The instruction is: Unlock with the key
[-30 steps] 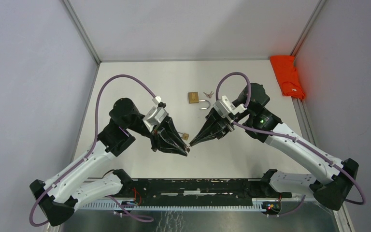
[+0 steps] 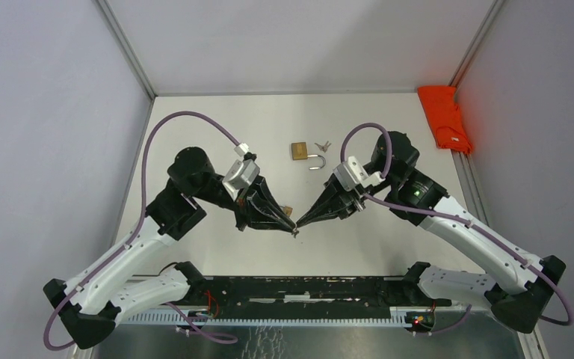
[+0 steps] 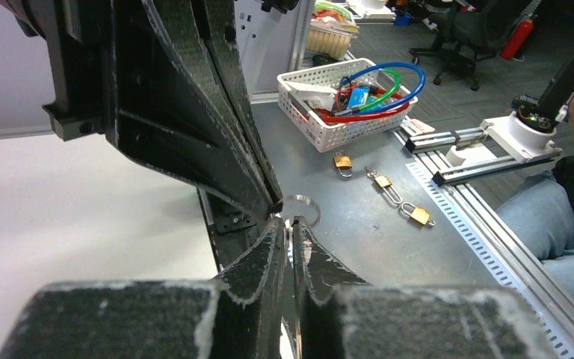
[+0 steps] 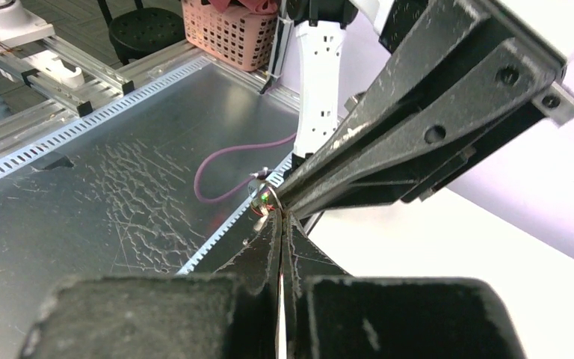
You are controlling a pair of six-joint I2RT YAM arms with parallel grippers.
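Observation:
My two grippers meet tip to tip over the front middle of the white board. The left gripper (image 2: 290, 227) is shut on a small metal key (image 2: 295, 231); in the left wrist view a thin ring shows beyond the tips. The right gripper (image 2: 300, 224) is shut with its tips at the key; whether it grips it is unclear. In the right wrist view the key (image 4: 263, 196) sits where the tips meet. A brass padlock (image 2: 299, 151) with its shackle open lies at the back middle, beside more keys (image 2: 323, 146). A smaller padlock (image 2: 287, 211) is partly hidden behind the left gripper.
An orange cloth bag (image 2: 442, 120) lies at the back right corner. Walls enclose the board (image 2: 217, 120) at the back and sides; its back left is clear. Outside it, the left wrist view shows a basket (image 3: 321, 127) and several padlocks.
Both grippers have shifted slightly toward the right of the top view, still tip to tip, and the arms' upper parts have moved a little.

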